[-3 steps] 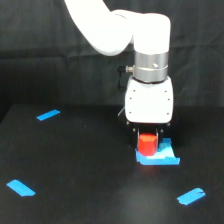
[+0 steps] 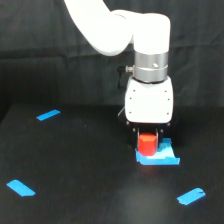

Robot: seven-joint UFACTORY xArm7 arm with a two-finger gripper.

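Note:
A small red block (image 2: 148,144) is low at the right of centre, directly beneath the arm's white hand. Around its base shows a light blue patch (image 2: 168,158), most visible to the right of and below the block. My gripper (image 2: 149,133) points straight down at the block, its dark fingers close to the block's upper part. The fingers are too small and dark to show whether they touch or grip it. Whether the block rests on the patch or hangs just over it cannot be told.
Blue tape strips lie on the black table: one at the far left (image 2: 48,115), one at the near left (image 2: 20,188) and one at the near right (image 2: 191,196). The table's left and middle are otherwise bare. A dark curtain (image 2: 60,75) hangs behind.

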